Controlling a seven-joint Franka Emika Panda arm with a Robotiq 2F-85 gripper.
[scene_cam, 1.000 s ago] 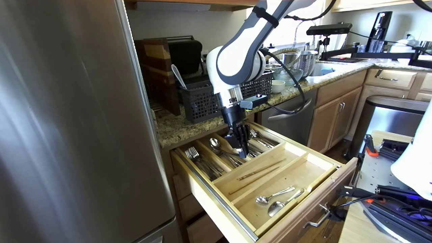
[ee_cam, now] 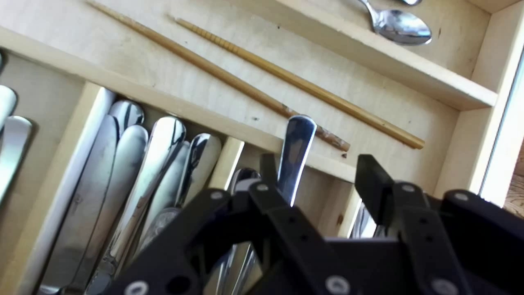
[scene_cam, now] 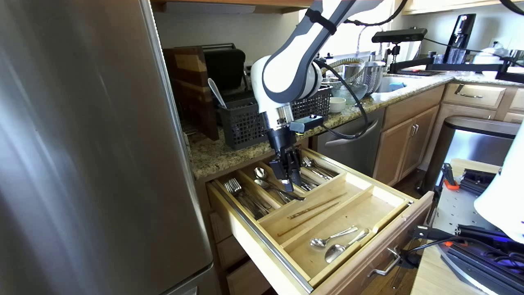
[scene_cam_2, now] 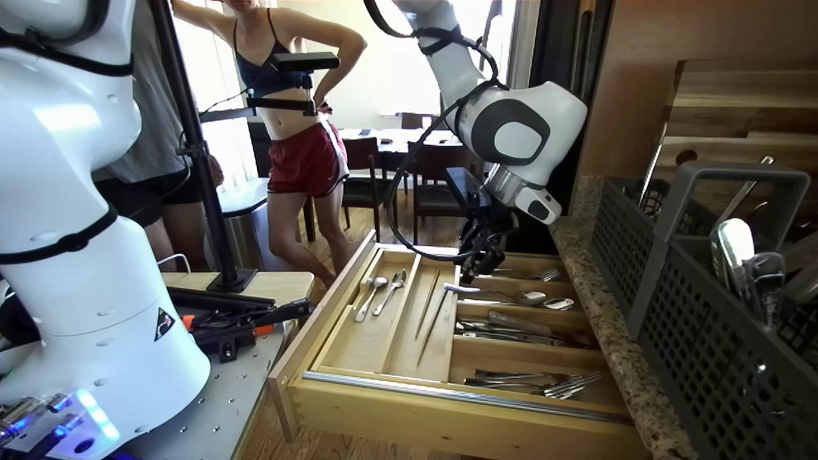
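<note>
My gripper hangs low over the back compartments of the open drawer. In the wrist view its two black fingers stand apart, so it is open. A silver spoon's handle shows between them, nearer the left finger, with its tip reaching over the long divider. In exterior view 2 this spoon lies tilted, its bowl toward the counter and its handle end raised by the divider. Whether a finger touches the handle cannot be told.
Two chopsticks lie in the middle compartment, two spoons in the front one. Forks and knives fill back compartments. A grey dish rack stands on the counter behind. Two people stand beyond the drawer.
My gripper's fingers have parted. The spoon's handle now lies lower and shows in front of the fingers, over the divider. The arm has hardly moved.
</note>
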